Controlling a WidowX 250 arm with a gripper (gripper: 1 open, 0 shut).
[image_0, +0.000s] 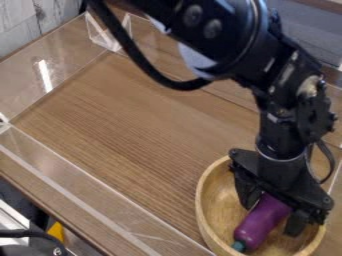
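Note:
A wooden bowl (221, 200) sits at the lower right of the camera view, holding a purple elongated object (257, 228) that lies diagonally. My black gripper (275, 206) reaches down into the bowl from above, its fingers either side of the purple object's upper part and hiding some of it. I cannot tell whether the fingers touch it.
The wooden table (120, 120) is clear to the left of the bowl, with clear plastic edges along its left side. A small clear bracket (110, 30) stands at the upper left.

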